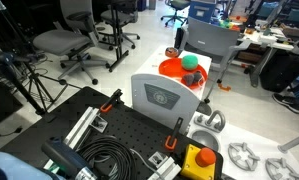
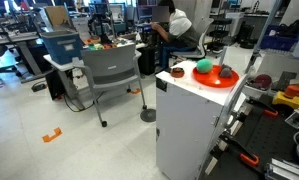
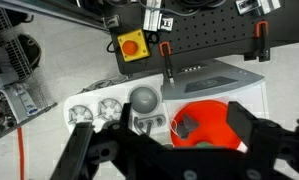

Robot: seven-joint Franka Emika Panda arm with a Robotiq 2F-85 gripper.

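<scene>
My open gripper shows only in the wrist view, its dark fingers (image 3: 113, 145) spread wide with nothing between them. Beneath it lie a white toy-kitchen counter and a round orange-red plate (image 3: 221, 115), part of it covered by the right finger. On the plate sit a grey item (image 3: 187, 125) and a rounded green item (image 1: 189, 61), which is mostly hidden from the wrist camera. The plate (image 2: 214, 78) rests on the white counter behind a grey upright panel (image 1: 163, 94). A small brown round item (image 2: 177, 72) stands on the counter beside the plate.
A small sink (image 3: 144, 99) with a tap and several stove rings (image 3: 109, 108) take up the counter beside the plate. A yellow box with a red button (image 1: 200, 161) stands on the dark perforated table (image 1: 136, 130), near coiled black cable (image 1: 107, 158).
</scene>
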